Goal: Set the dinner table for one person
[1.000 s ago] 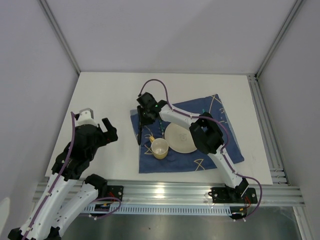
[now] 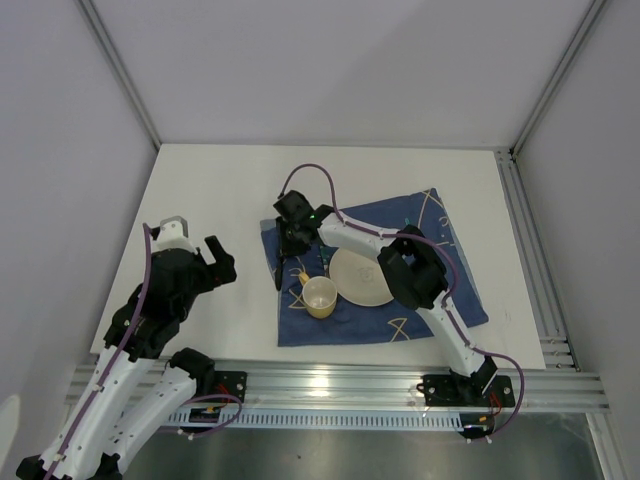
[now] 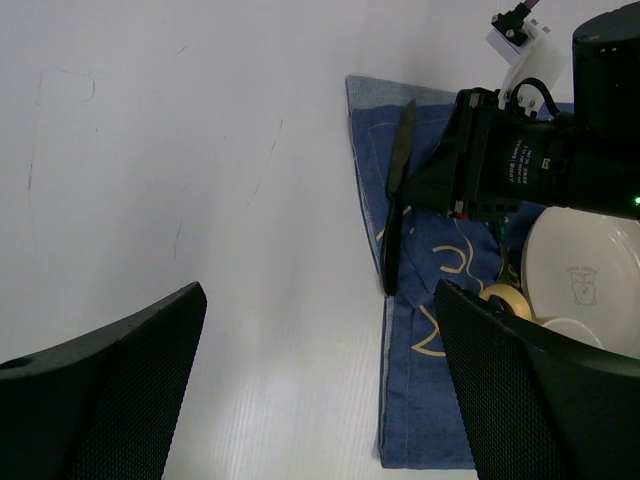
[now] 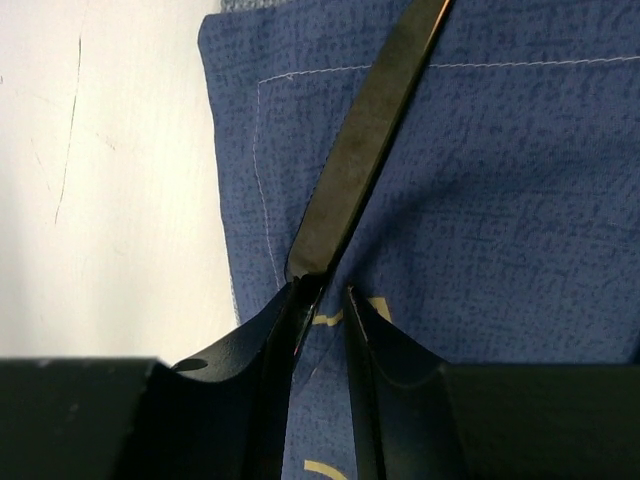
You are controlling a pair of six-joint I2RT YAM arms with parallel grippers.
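Observation:
A dark knife point(image 3: 395, 245) lies along the left edge of the blue cloth point(image 2: 390, 330). My right gripper is down on it, a finger either side of or against its lower part, part open; whether it holds it is unclear. A cream plate point(image 2: 360, 278) and a yellow-handled cup point(image 2: 319, 298) stand on the cloth, with another slim utensil point(image 2: 324, 259) between knife and plate, partly hidden by the right arm. My left gripper is open above bare table at the left, nothing between its fingers.
The white table point(image 2: 210, 170) is clear at the back and around the cloth's left side. The right arm reaches across the cloth over the plate's upper part. Metal rails border the table at front and right.
The right gripper has moved very slightly toward the front of the table, onto the knife. The left arm has not moved.

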